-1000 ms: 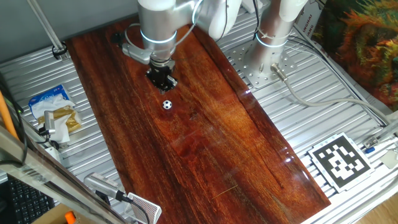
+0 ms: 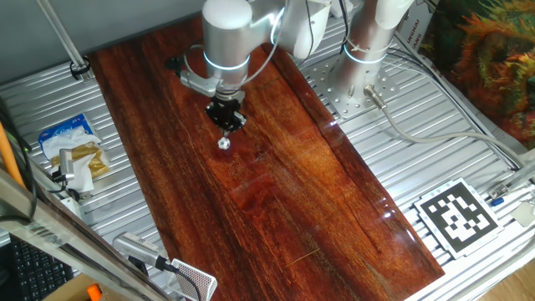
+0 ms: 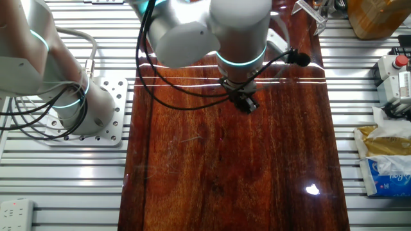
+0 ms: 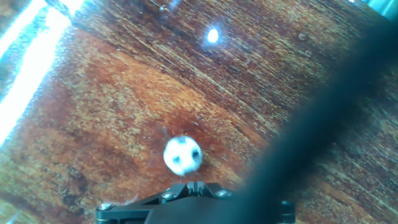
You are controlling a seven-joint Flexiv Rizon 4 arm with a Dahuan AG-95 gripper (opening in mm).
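A small white ball with black patches rests on the brown wooden board, just in front of my gripper. In the wrist view the ball looks slightly blurred and lies beyond my gripper, a little left of its tips. The dark fingers are drawn together, with nothing showing between them. The tips are very close to the ball; whether they touch it I cannot tell. From the second exterior side, my gripper hangs over the board, and the ball cannot be made out clearly.
Bare board stretches across the middle and front. A marker plate lies at the right, and a tissue pack at the left, both off the board. A camera stands near the front left edge. Glare hides part of the wrist view.
My gripper has moved right and toward the front, closing the gap to the ball. The ball sits marginally nearer the front than before and now looks blurred.
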